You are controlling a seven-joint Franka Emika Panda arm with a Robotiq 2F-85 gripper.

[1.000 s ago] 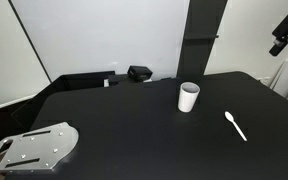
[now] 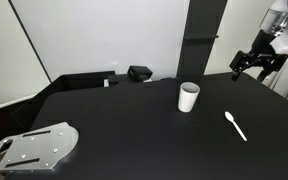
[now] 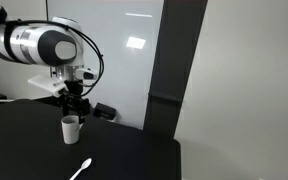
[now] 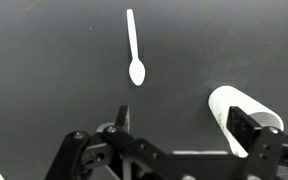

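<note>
A white cup [image 2: 188, 97] stands upright on the black table, and a white spoon [image 2: 235, 125] lies flat a short way to its right. My gripper [image 2: 248, 68] hangs above the table at the right of exterior view 1, apart from both. Seen from the wrist, the spoon [image 4: 134, 48] lies ahead of the spread fingers, its bowl end nearer to me. The cup [image 4: 242, 112] shows at the lower right, partly covered by the right finger [image 4: 241, 128]. The gripper is open, with bare table between its fingertips.
A grey metal plate with slots [image 2: 36, 148] lies at the table's left front. A small black object [image 2: 139, 73] sits at the back edge, before a white board [image 2: 104, 35]. The middle of the table [image 2: 124, 120] is clear.
My gripper has come down and leftward into exterior view 1, from the upper right corner. The cup and the spoon have stayed in place.
</note>
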